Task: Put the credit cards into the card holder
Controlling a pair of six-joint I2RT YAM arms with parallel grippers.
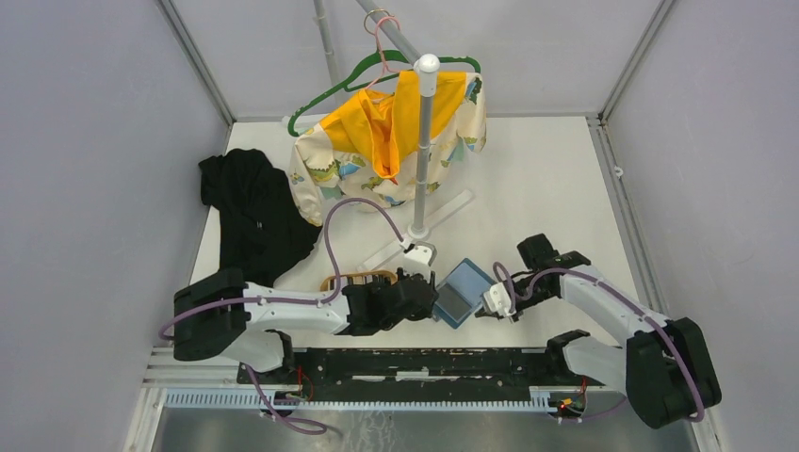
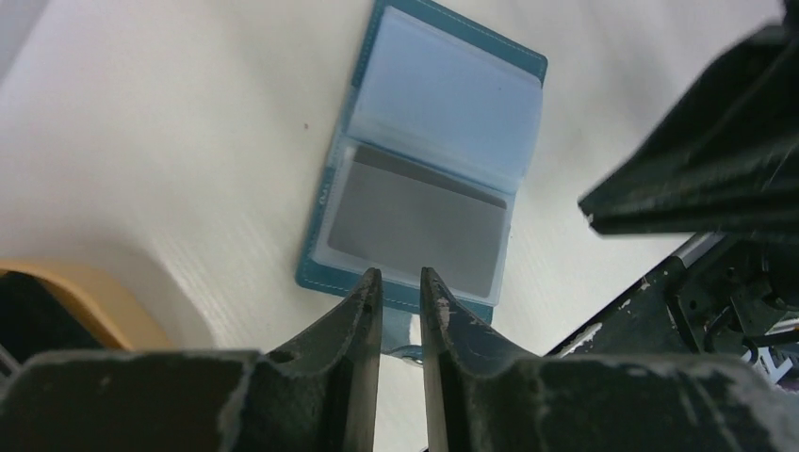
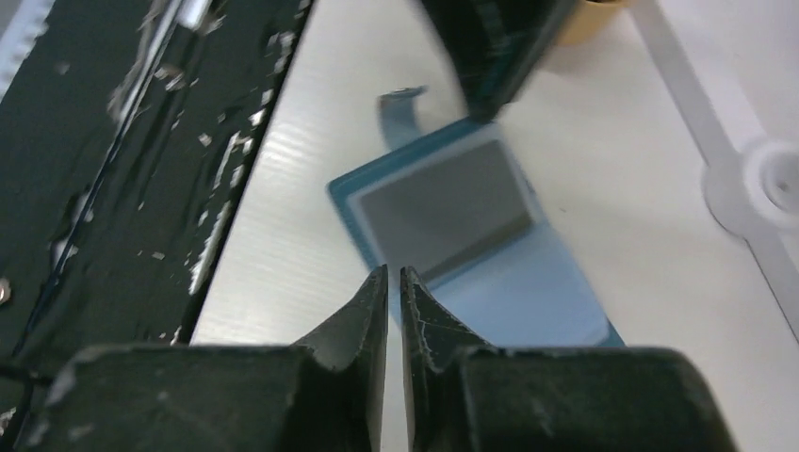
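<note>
The card holder [image 1: 464, 294] lies open and flat on the white table between my grippers, blue with a light blue upper half and a grey panel [image 2: 415, 221] in its lower half. A small strap tab [image 2: 397, 330] sticks out of its near end. My left gripper stands over that near end, its fingers slightly apart with nothing seen between them. Over on the holder's right side, my right gripper is raised above the table. Its fingertips almost meet, and nothing shows between them. No loose credit card can be made out.
A tan-rimmed tray [image 2: 118, 306] with dark contents sits left of the holder, partly behind my left arm. A white rack foot and pole [image 1: 420, 202] stand behind, with clothes hanging. Black cloth [image 1: 256, 212] lies at far left. Right of the holder the table is bare.
</note>
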